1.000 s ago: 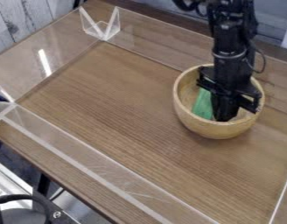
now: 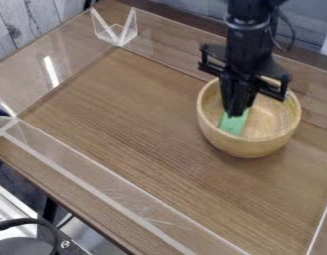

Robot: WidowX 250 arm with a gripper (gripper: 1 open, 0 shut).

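The black gripper (image 2: 230, 95) hangs over the back half of a tan bowl (image 2: 263, 142) at the right of the camera view, its fingers pointing down. It looks shut, with nothing clearly held between the fingertips. A green object (image 2: 233, 123) lies inside the bowl, below the fingers, partly hidden by them.
The wooden table (image 2: 107, 120) is mostly clear to the left and front of the bowl. A clear angular item (image 2: 115, 28) stands at the back left. Transparent strips run along the left edge, and black cabling lies at the bottom left.
The gripper has risen from down inside the bowl to higher over it, uncovering more of the bowl. The green object remains in the bowl.
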